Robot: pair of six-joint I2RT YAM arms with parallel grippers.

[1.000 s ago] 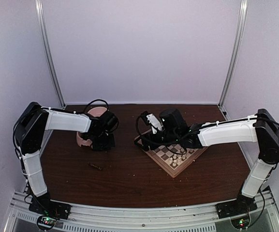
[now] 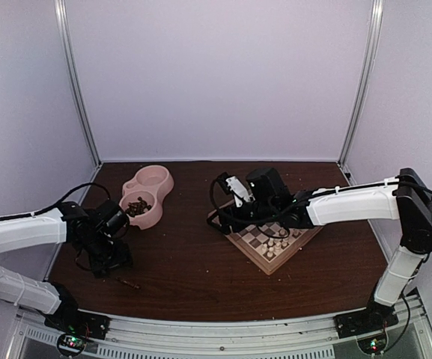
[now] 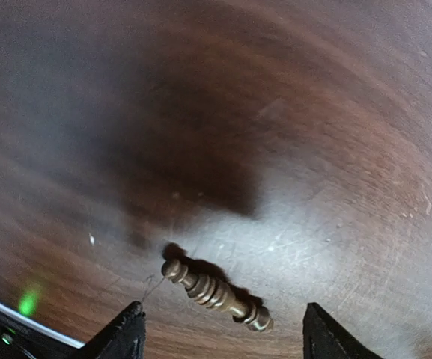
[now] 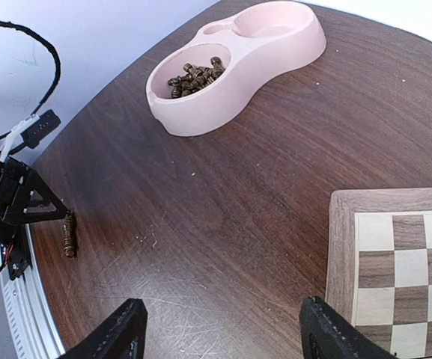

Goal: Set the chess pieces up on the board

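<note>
A dark brown chess piece [image 2: 128,283] lies on its side on the bare table at the front left. In the left wrist view this piece [image 3: 217,295] shows between the fingers' lines, on the table and not gripped. My left gripper [image 2: 112,268] is open close by it, its fingers apart. The pink bowl [image 2: 157,217] holds several dark pieces [image 2: 138,206]. At the right, the chessboard [image 2: 268,268] carries several light pieces [image 2: 273,246] and is partly covered by the right arm. Beside its left corner my right gripper stands open and empty.
The second hollow of the pink bowl [image 4: 317,37] looks empty. Bare table [image 2: 189,262] lies between bowl and board. A metal rail [image 2: 223,335] runs along the front edge.
My left gripper has come away from the pink bowl, leftward and toward the front. The loose dark piece has shifted toward the front left. The right arm looks still.
</note>
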